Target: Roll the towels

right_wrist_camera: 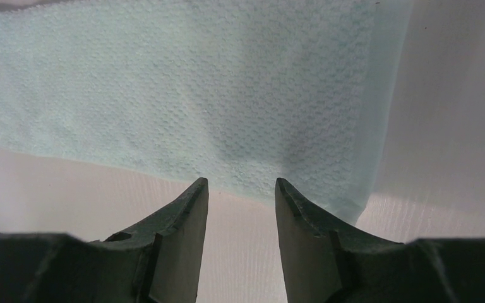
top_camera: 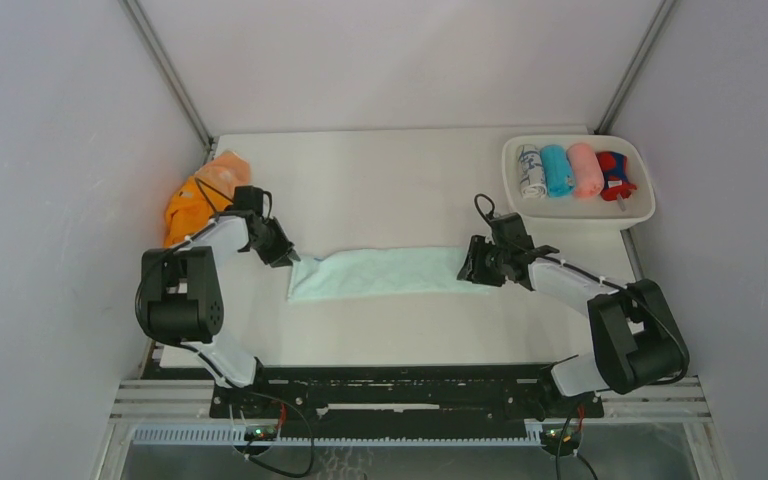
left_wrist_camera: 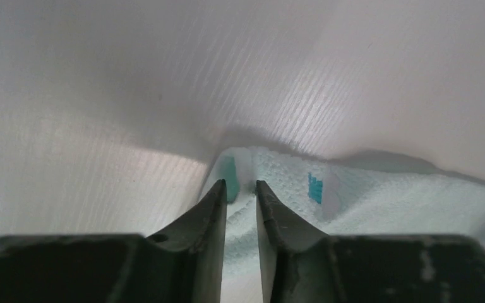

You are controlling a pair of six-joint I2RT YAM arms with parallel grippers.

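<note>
A pale mint towel [top_camera: 380, 273] lies as a long folded strip across the middle of the table. At its upper left corner is my left gripper [top_camera: 288, 263], its fingers parted by a narrow gap. In the left wrist view, a raised fold of the towel [left_wrist_camera: 245, 165] shows at the fingertips of the left gripper; no firm hold is visible. My right gripper [top_camera: 468, 282] is over the towel's right end. From the right wrist, the right gripper appears open at the towel's [right_wrist_camera: 240, 95] near edge, nothing clamped in it.
Rolled cloths, among them a blue roll [top_camera: 557, 171] and a pink roll [top_camera: 586, 171], lie in a white bin [top_camera: 570, 210] at the back right. An orange cloth pile [top_camera: 192, 210] sits at the left edge. The table behind and in front of the towel is otherwise bare.
</note>
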